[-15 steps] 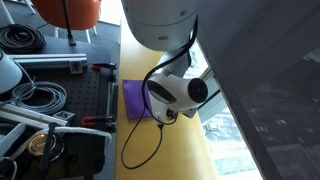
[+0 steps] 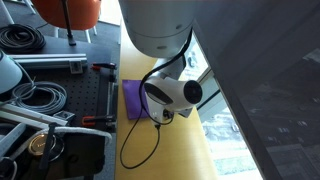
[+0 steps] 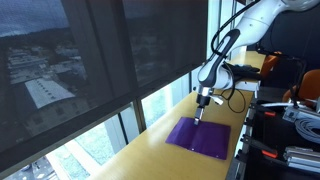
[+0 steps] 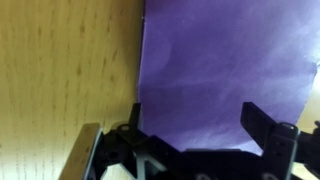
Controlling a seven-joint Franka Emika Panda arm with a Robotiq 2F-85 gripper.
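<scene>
A flat purple sheet (image 3: 205, 139) lies on the light wooden table. In the wrist view the sheet (image 4: 225, 60) fills the middle and right, its straight left edge running up the picture, with faint crease-like lines on it. My gripper is open above it, the left finger near that edge and the right finger over the purple surface. Nothing shows between the fingers. Exterior view 2 has the gripper (image 3: 196, 120) low at the sheet's far edge; whether it touches cannot be told. In exterior view 1 the arm covers much of the sheet (image 2: 133, 97).
Bare table (image 3: 115, 160) stretches toward the window side. A pale rectangular patch (image 3: 158, 103) lies on the table behind the sheet. On the other side stands a dark cart (image 2: 82, 95) with coiled cables and tools. A black cable (image 2: 140, 162) hangs by the arm.
The arm's lower part has shifted slightly toward the left in exterior view 1. The visible part of the purple sheet looks unchanged.
</scene>
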